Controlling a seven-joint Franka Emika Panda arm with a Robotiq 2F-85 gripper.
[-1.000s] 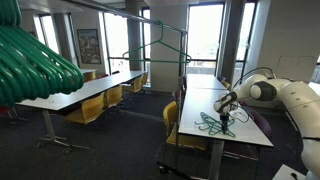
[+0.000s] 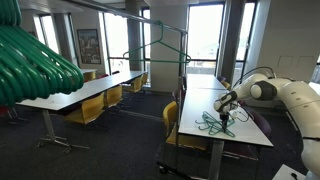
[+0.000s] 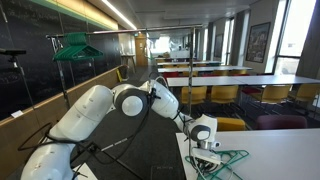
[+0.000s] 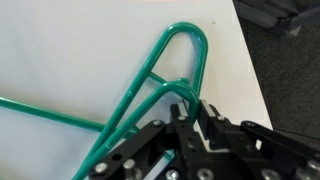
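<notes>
In the wrist view, green hangers (image 4: 128,108) lie on a white table, their rounded ends overlapping. My gripper is right at one rounded end, its narrow fingertips close together around the green tube. Whether they are clamped on it is not clear. From exterior view 1, the arm reaches in from the right and the gripper (image 2: 223,121) points down among the hangers (image 2: 208,124). Exterior view 2 has the gripper (image 3: 205,155) low over the hangers (image 3: 233,156) at the table's near part.
The tabletop's edge (image 4: 250,70) runs close to my gripper, with dark floor beyond. A metal rail (image 2: 110,10) carries a single hanger (image 2: 157,43) and a dense bunch of hangers (image 2: 35,65). Yellow chairs (image 2: 170,117) stand beside the table.
</notes>
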